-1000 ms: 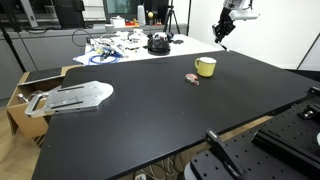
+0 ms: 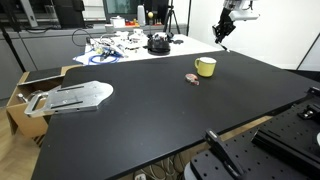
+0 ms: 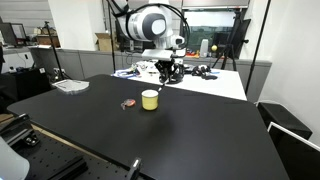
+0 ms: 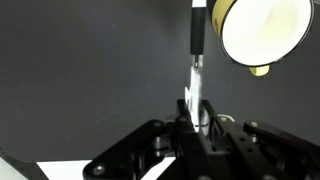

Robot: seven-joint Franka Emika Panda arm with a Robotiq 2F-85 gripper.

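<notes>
A slim black and white marker [image 4: 197,35] is gripped by my gripper, which is shut on its white end. In the wrist view it points away from the fingers, up past the yellow mug. That mug [image 4: 265,30] is at the top right, its white inside open to the camera. Exterior view 1 has my gripper [image 2: 222,34] up behind and to the right of the mug [image 2: 205,67]. From exterior view 2, the gripper [image 3: 164,68] hangs above and beyond the upright mug [image 3: 150,101], the marker pointing down.
A small reddish object [image 2: 192,79] lies beside the mug on the black table [image 2: 140,115]. Farther left rests a flat silvery-white piece [image 2: 72,97]. Much of the table's front is bare. Cluttered gear [image 2: 115,45] stands beyond the back edge.
</notes>
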